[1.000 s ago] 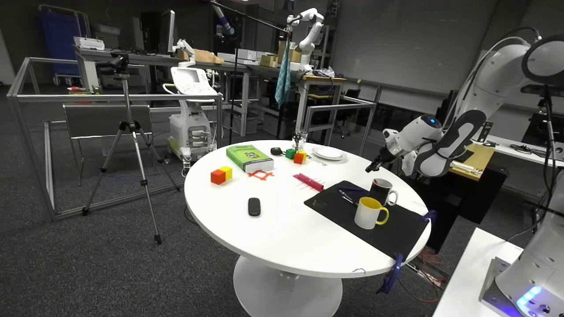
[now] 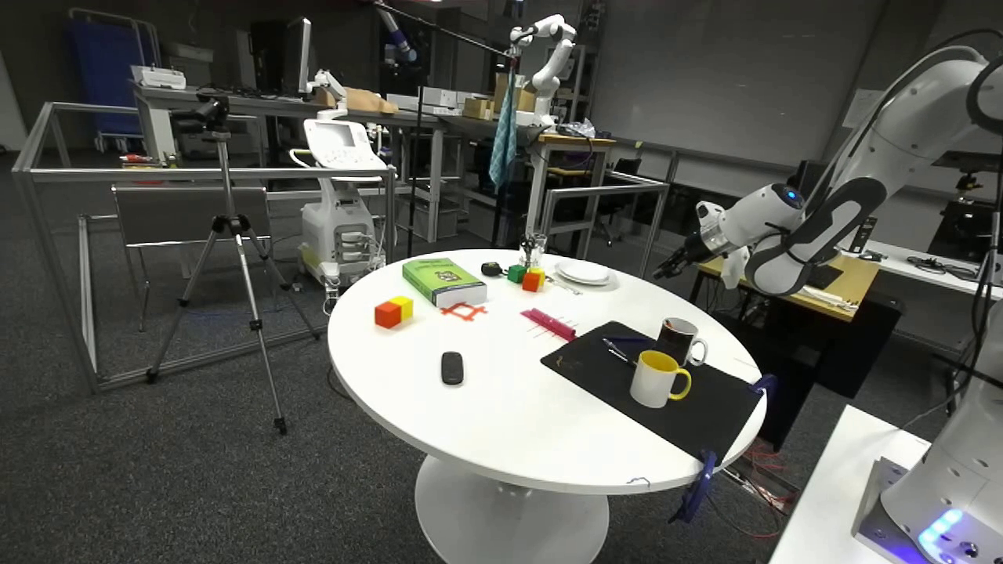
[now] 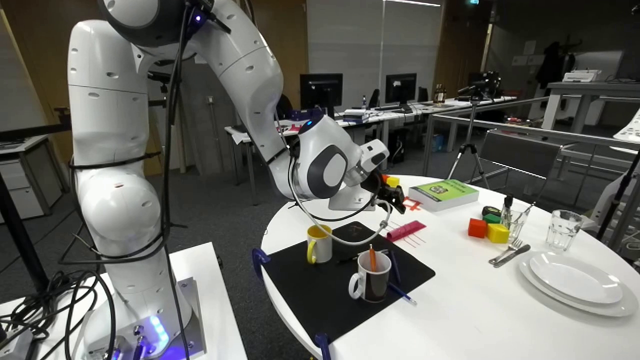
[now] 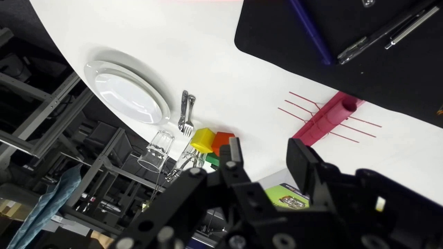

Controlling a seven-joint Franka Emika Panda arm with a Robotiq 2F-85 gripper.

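My gripper is held above the table with a gap between its two fingers and nothing in it. From the side, the gripper [image 2: 665, 269] hangs in the air beyond the black mat [image 2: 602, 356], clear of everything on the table. On that mat stand a white mug with a yellow inside [image 3: 319, 245] and a dark-and-white mug [image 3: 373, 279], which has an orange pencil [image 3: 372, 258] upright in it. A blue pen [image 4: 313, 33] and a clear pen [image 4: 361, 46] lie on the mat. Just off its edge is a pink tube holder [image 4: 328, 118] with thin rods.
White plates [image 4: 128, 98], a knife [image 4: 183, 111] and fork [image 4: 189, 114], a glass [image 4: 156, 150], and yellow [image 4: 203, 140] and red [image 4: 222, 141] blocks share one side. A green book [image 2: 443, 282], more blocks [image 2: 392, 312] and a black device [image 2: 452, 367] lie elsewhere. The table's front left is bare.
In exterior view 1 my gripper has risen and the arm has shifted to the right. Objects on the table stay where they were.
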